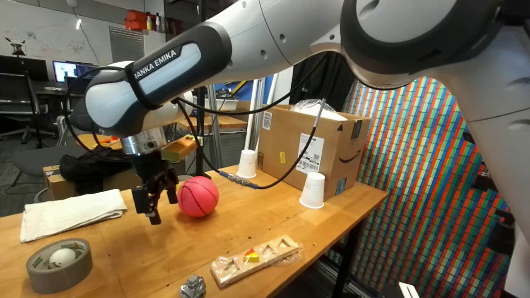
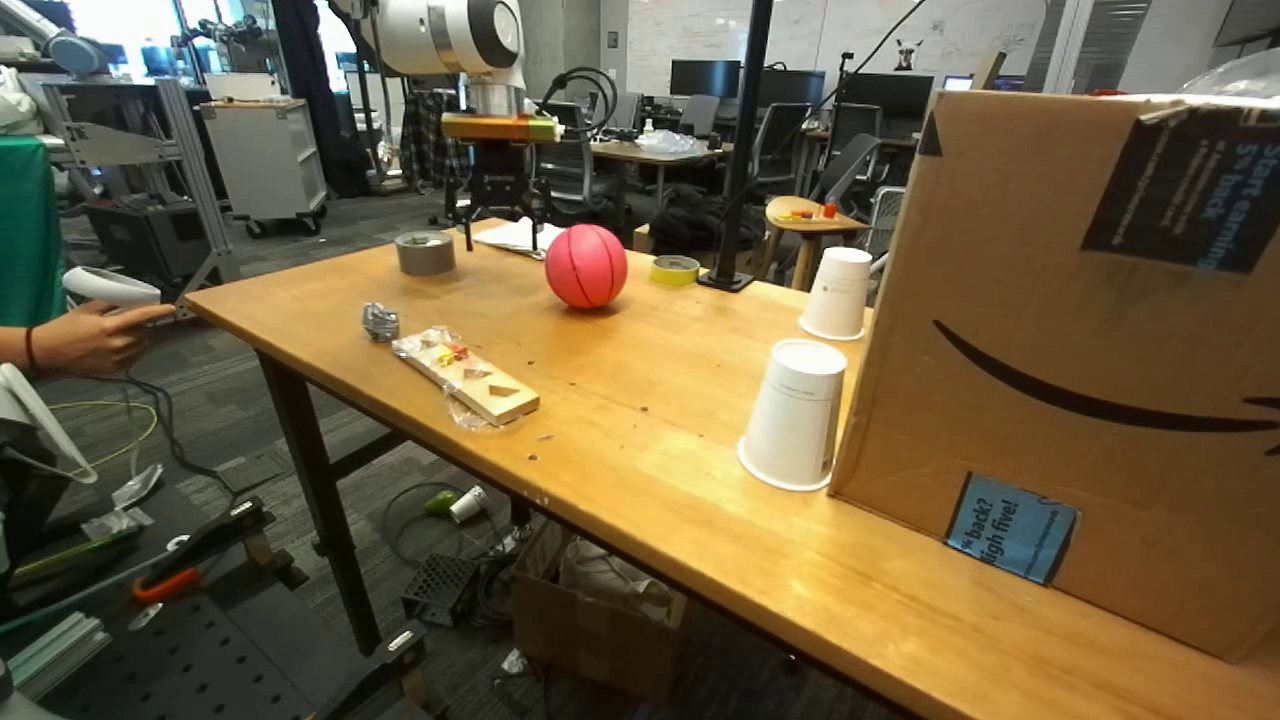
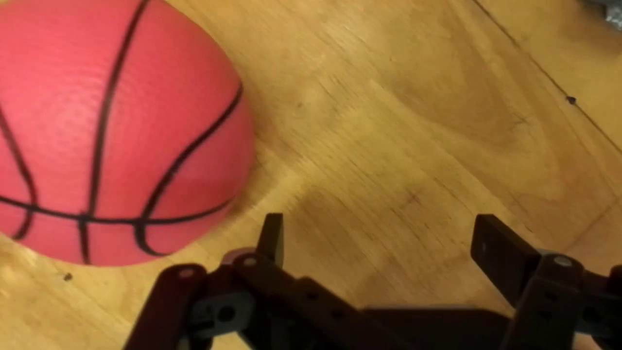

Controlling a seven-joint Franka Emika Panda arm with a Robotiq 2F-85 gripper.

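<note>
A pink ball (image 1: pixel 198 196) with black basketball lines rests on the wooden table (image 1: pixel 164 253). My gripper (image 1: pixel 162 211) is just beside it, above the table, its fingers pointing down. In the wrist view the ball (image 3: pixel 116 134) fills the upper left, to the left of my open gripper. Only bare wood shows between the two fingertips. From the far side, the ball (image 2: pixel 587 266) appears right of the gripper (image 2: pixel 501 240).
A grey tape roll (image 1: pixel 59 268) with a white ball (image 1: pixel 62 258) inside, a folded white cloth (image 1: pixel 72 213), a wooden puzzle board (image 1: pixel 256 260) and a crumpled silver lump (image 1: pixel 192 287) surround the clear middle. Two white cups (image 1: pixel 313 190) stand by a cardboard box (image 1: pixel 318 149).
</note>
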